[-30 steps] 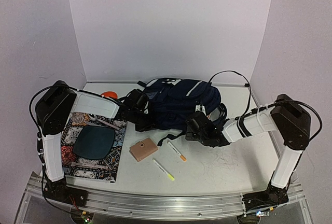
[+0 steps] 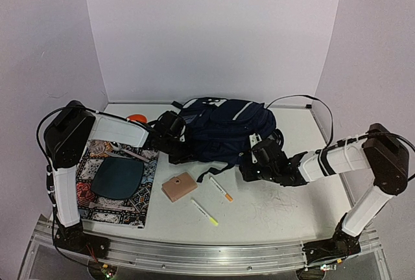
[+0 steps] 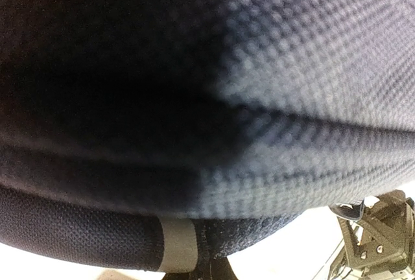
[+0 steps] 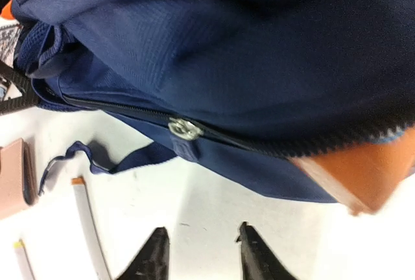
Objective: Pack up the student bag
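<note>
The navy student bag lies at the back middle of the table. In the right wrist view its zipper edge runs across, with a metal zipper pull. An orange-brown object shows in a gap at the right. My right gripper is open below the zipper, nothing between its fingers. My left gripper is at the bag's front left edge. Dark fabric fills most of the left wrist view, with a grey tab on a lower band; whether these fingers grip the cloth is hidden.
A pinkish wallet, an orange-tipped marker and a yellow-tipped marker lie in front of the bag. On the left, a patterned mat bears a dark plate. An orange item stands behind. The front right table is clear.
Over the last second my right arm has shifted to the right along the front of the bag. My left arm and the loose items have stayed where they were.
</note>
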